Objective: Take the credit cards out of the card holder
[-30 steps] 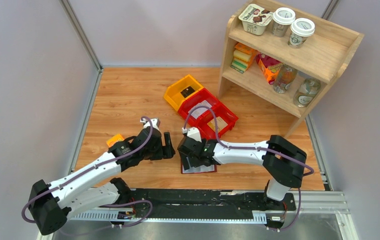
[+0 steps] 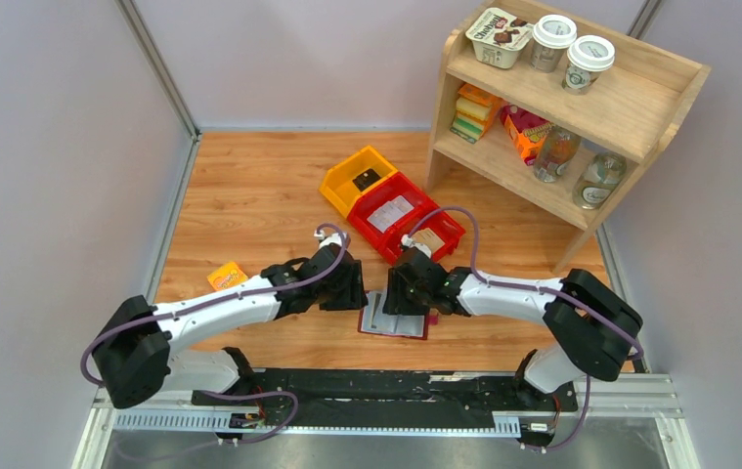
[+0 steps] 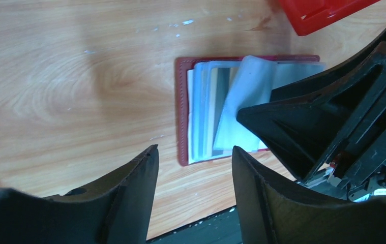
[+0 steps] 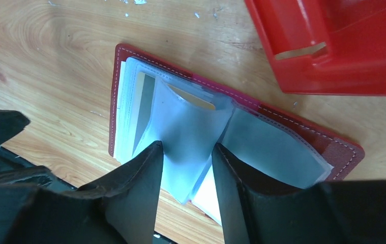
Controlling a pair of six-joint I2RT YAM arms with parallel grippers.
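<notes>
The card holder point(image 2: 376, 322) lies opened on the wood near the front edge, with a maroon cover point(image 3: 182, 112) and clear bluish sleeves point(image 3: 201, 117). A pale card edge point(image 4: 193, 99) shows inside the middle sleeve. My left gripper is part open just left of the holder, with nothing between its fingers. My right gripper is over the middle sleeve, fingertips apart at that sleeve; whether they grip it is unclear. In the left wrist view the right gripper's dark body covers the holder's right part.
Red and yellow bins point(image 2: 415, 200) sit behind the holder. An orange packet point(image 2: 226, 276) lies at left. A wooden shelf point(image 2: 543, 186) with cups, bottles and packets stands at back right. Bare wood is left of the holder.
Both arms have moved right over the last second; the left gripper has come closer to the holder, and the right gripper has shifted across it to the right.
</notes>
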